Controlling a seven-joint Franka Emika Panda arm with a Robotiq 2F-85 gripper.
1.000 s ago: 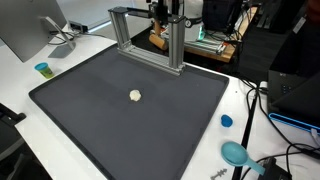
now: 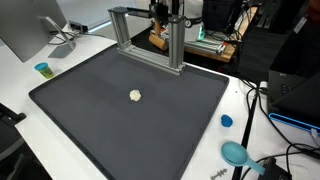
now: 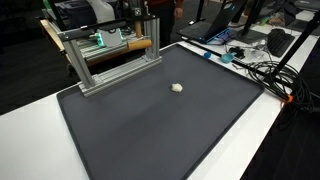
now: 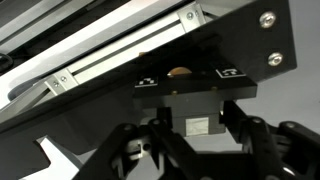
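In the wrist view my gripper is shut with something between its fingers, in close against a dark metal bar. A small brown patch (image 4: 179, 72) shows between the two marked fingertips; the rest of that thing is hidden. Below it a grey face with a white label (image 4: 197, 126) fills the space between the fingers. In exterior view 2 an orange-brown piece (image 3: 139, 44) is beside the upright frame, under the dark arm parts. The same piece (image 2: 157, 42) appears at the top of exterior view 1. The gripper is hard to make out in both.
A silver frame (image 3: 112, 76) stands at one edge of the dark grey board (image 3: 150, 130). One small pale lump (image 2: 135, 95) lies on the board, otherwise bare. A teal ladle-like thing (image 2: 237, 154), a blue piece (image 2: 226, 121) and a cup (image 2: 43, 70) lie outside it.
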